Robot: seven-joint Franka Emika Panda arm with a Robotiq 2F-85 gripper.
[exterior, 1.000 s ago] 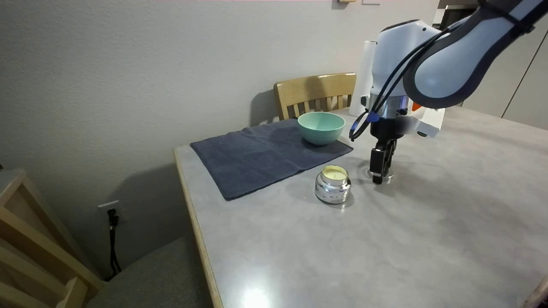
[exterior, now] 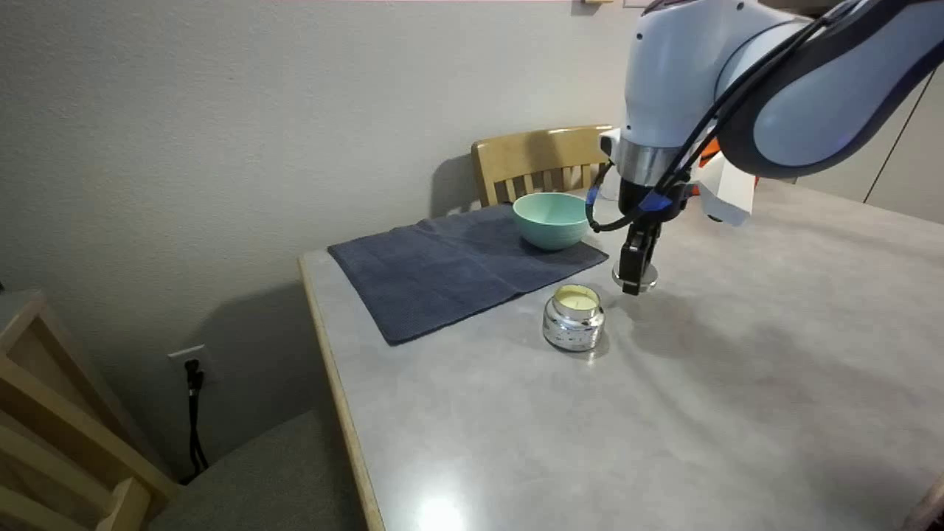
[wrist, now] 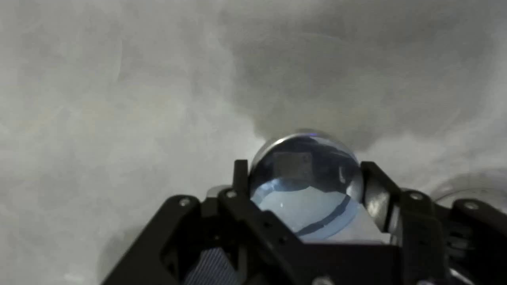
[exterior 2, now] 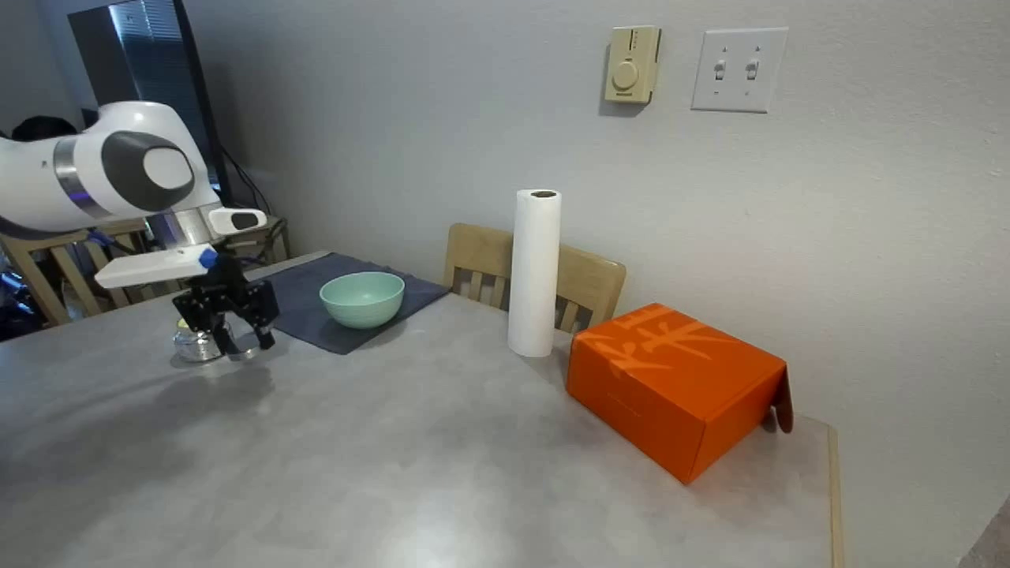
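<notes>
A round, shiny silver lid (wrist: pixel 304 185) is pinched at its sides between the two black fingers of my gripper. In exterior view 1 its rim (exterior: pixel 650 278) peeks out behind the gripper (exterior: pixel 635 287), above the table and to the right of the jar. The silver candle jar (exterior: pixel 573 326) stands upright with its mouth uncovered, pale yellow wax showing inside. From the other side, the gripper (exterior 2: pixel 245 350) hides part of the jar (exterior 2: pixel 196 342). A piece of the jar's round edge (wrist: pixel 475 194) shows at the right of the wrist view.
Behind the jar lies a dark blue cloth (exterior: pixel 442 274) with a mint-green bowl (exterior: pixel 553 221) on it. A paper towel roll (exterior 2: pixel 535 274) and an orange box (exterior 2: pixel 677 379) stand farther along the table. The front of the table is clear.
My gripper has risen off the table and shifted left, toward the jar, carrying the lid with it. The jar, bowl and cloth have stayed put.
</notes>
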